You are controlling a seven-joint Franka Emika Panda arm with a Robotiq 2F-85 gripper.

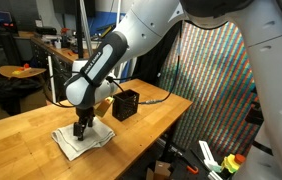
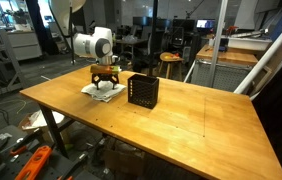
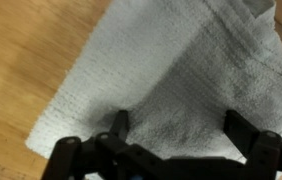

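Note:
A light grey cloth point(image 1: 81, 140) lies rumpled on the wooden table, its edges uneven. My gripper point(image 1: 82, 130) is low over the cloth, pointing down; in the wrist view the open gripper has its dark fingers well apart, with only cloth visible between them. Whether the fingertips touch the fabric I cannot tell. From the other side, the cloth point(image 2: 103, 92) shows beneath the gripper point(image 2: 104, 83). In the wrist view the cloth point(image 3: 166, 65) fills most of the picture, with a fold near the top right.
A black mesh basket point(image 2: 142, 90) stands on the table beside the cloth, close to the arm. Bare tabletop point(image 2: 201, 125) stretches away on the basket's far side from the cloth. A stool point(image 2: 170, 59) stands behind the table.

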